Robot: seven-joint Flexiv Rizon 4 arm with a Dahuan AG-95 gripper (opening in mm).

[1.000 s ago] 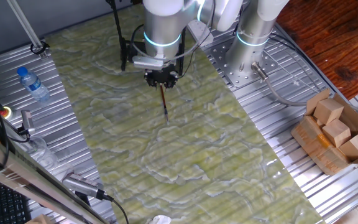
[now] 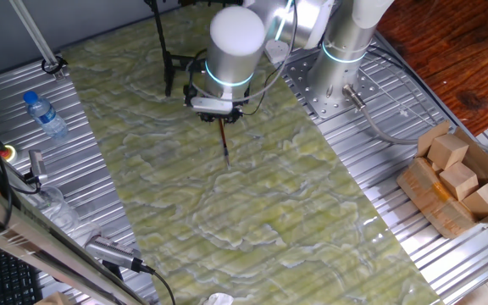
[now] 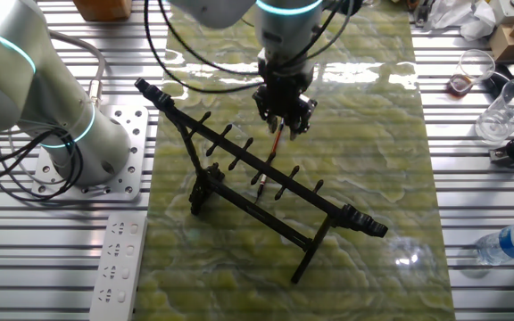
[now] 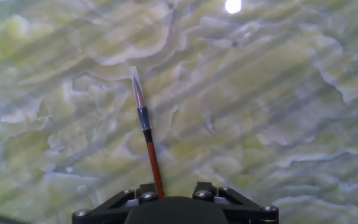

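Note:
A thin brush (image 4: 153, 155) with a red-brown handle and a clear sleeve over its tip lies on the green marbled mat (image 2: 227, 212). In the wrist view its handle runs down between the open fingers of my gripper, closer to the left finger, and its rear end is hidden. Exterior view 1 has the gripper (image 2: 213, 116) over the handle end, with the brush (image 2: 224, 146) extending toward the mat's middle. The black rack (image 3: 248, 165) partly covers the brush (image 3: 277, 143) in exterior view 2. My fingers appear apart from the handle.
Close beside the gripper stands the rack, with its row of pegs. A cardboard box (image 2: 430, 202) of wooden blocks is at the right; a water bottle (image 2: 47, 117) is at the left. A power strip (image 3: 119, 263) lies near the arm's base. Most of the mat is bare.
In exterior view 1 my wrist has turned and shifted slightly, its white camera housing moving down and right. The brush has stayed in place on the mat.

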